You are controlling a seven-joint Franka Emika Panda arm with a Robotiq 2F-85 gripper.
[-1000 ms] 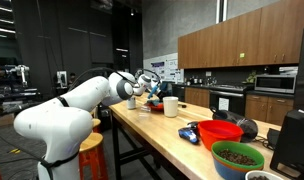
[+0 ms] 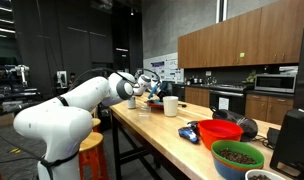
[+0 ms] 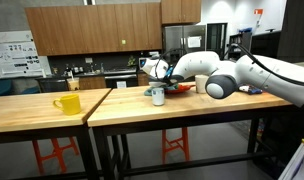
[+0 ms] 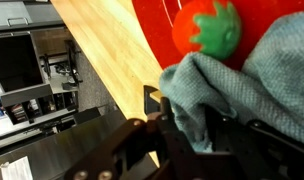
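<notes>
A crumpled grey-blue cloth (image 4: 267,85) fills the right of the wrist view, its folds coming up against my gripper. My fingers stand open, with cloth bunched across the fingertips and hiding much of them. Beside the cloth, a red plate or bowl (image 4: 164,35) holds a round red item with green on it (image 4: 214,32), perhaps a toy tomato. From the second exterior view, the gripper (image 3: 156,84) is low over the far table, close to a light-coloured cup (image 3: 158,96) and a red dish (image 3: 180,91). Contact with the cloth's underside is hidden.
Along the table in exterior view 1 are a white container (image 2: 170,105), a blue packet (image 2: 188,132), a red bowl (image 2: 220,131) and a green-rimmed bowl (image 2: 237,155). A yellow mug (image 3: 67,104) stands on a separate table. Bare wood (image 2: 152,125) lies along the near edge.
The far end of my arm has shifted only slightly near the red dish. Objects on the near part of the table have stayed in place.
</notes>
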